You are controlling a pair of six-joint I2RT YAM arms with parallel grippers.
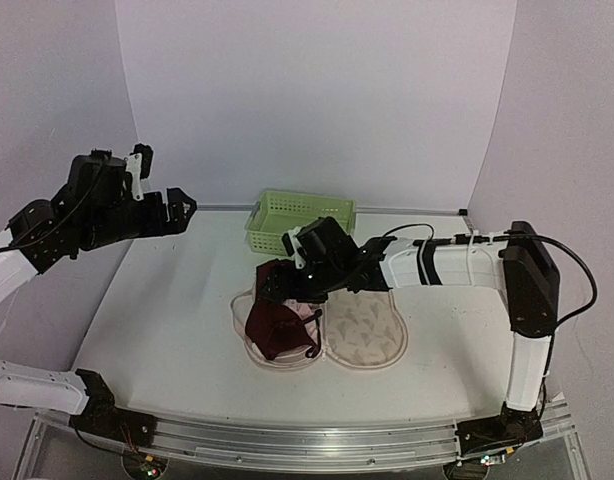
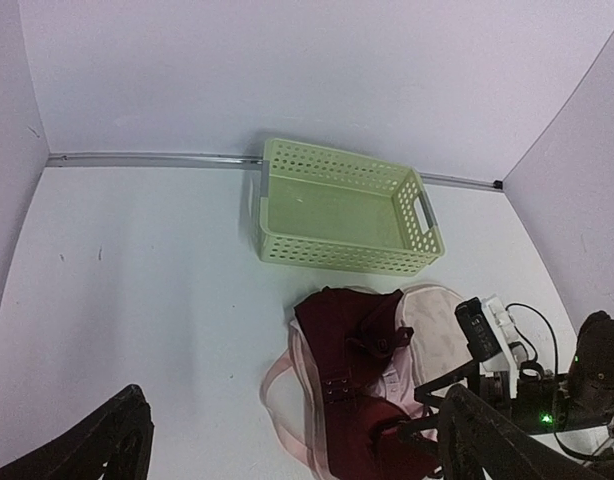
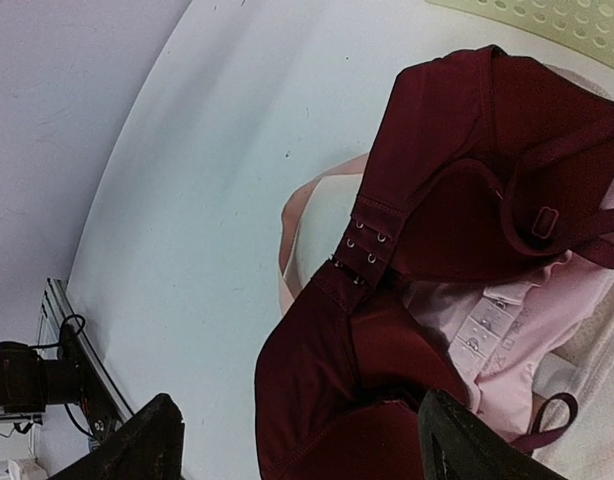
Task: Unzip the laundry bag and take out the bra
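Note:
A dark red bra (image 1: 276, 329) lies folded in the left half of the unzipped laundry bag (image 1: 367, 330), whose two pale halves are spread flat on the table. Hook-and-eye closures and straps of the bra (image 3: 317, 380) show clearly in the right wrist view. Just above the bra is my right gripper (image 1: 272, 285), its fingers apart and nothing clearly gripped between them; in its own view they stand either side of the lower bra fabric. My left gripper (image 1: 179, 212) hangs open and empty over the left side of the table.
A green perforated basket (image 2: 337, 252), empty, stands behind the bag near the back wall. The table's left side (image 2: 137, 300) is bare. Walls enclose the back and both sides.

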